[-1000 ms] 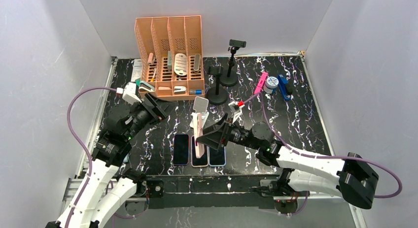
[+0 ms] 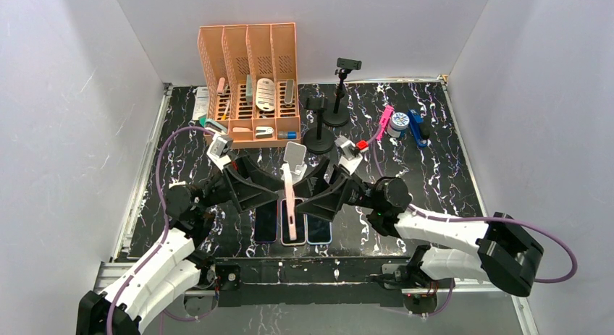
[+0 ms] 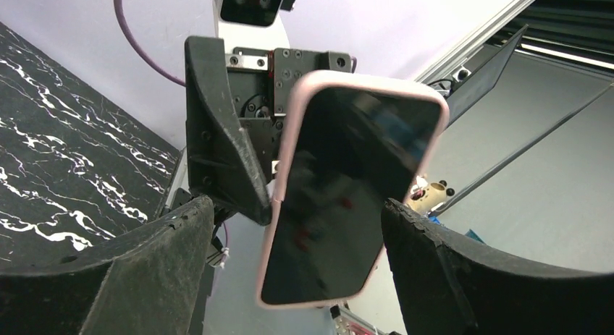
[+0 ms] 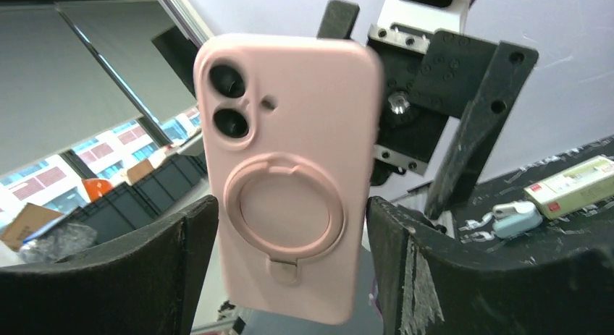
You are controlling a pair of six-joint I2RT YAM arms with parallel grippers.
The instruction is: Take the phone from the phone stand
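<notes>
A pink-cased phone [image 2: 289,203] is held up in the air between my two grippers, over the row of phones on the table. My right gripper has its fingers at the phone's two long edges; the back with its cameras and ring faces that wrist. On the screen side, my left gripper stands open, its fingers spread around the phone, which shows between them. One right finger [image 3: 246,168] touches the phone's edge; the other is hidden behind it. The light grey phone stand [image 2: 295,153] is empty, just behind the grippers.
Phones [image 2: 266,221] lie side by side at the table's front. Two black stands [image 2: 318,138] rise behind the grippers. An orange divided organizer [image 2: 250,82] is at the back left. A pink item [image 2: 384,123], a round jar [image 2: 398,124] and a blue tool [image 2: 418,127] lie back right.
My left gripper has swung in from the left to face the phone.
</notes>
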